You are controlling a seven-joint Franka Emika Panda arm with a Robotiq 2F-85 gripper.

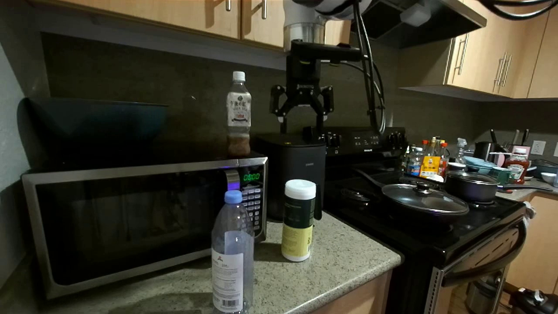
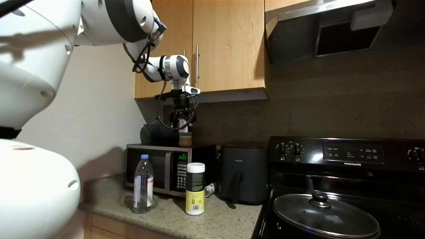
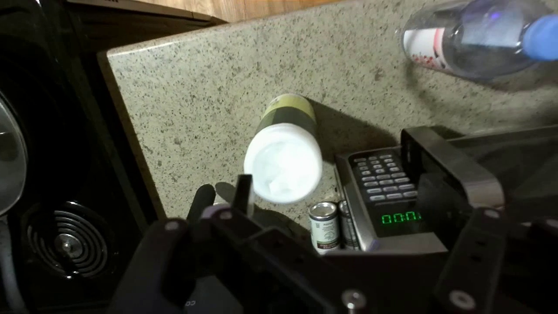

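Note:
My gripper (image 1: 301, 126) hangs with its fingers apart and nothing between them. In exterior view 1 it is well above the white-lidded canister (image 1: 298, 222), which stands upright on the counter with a dark green and yellow label. The wrist view looks down on the canister's white lid (image 3: 285, 163), clear of my dark finger (image 3: 242, 193). A clear bottle with a blue cap (image 1: 230, 261) stands at the counter's front. On top of the microwave (image 1: 130, 220) is a tea bottle with a white cap (image 1: 239, 107); in exterior view 2 my gripper (image 2: 182, 119) overlaps it.
A black air fryer (image 2: 243, 173) stands behind the canister, with small cans (image 3: 324, 226) beside the microwave. A dark blue bowl (image 1: 104, 120) sits on the microwave. The stove to the right carries a lidded pan (image 1: 424, 199). The counter's front right corner (image 1: 361, 256) is clear.

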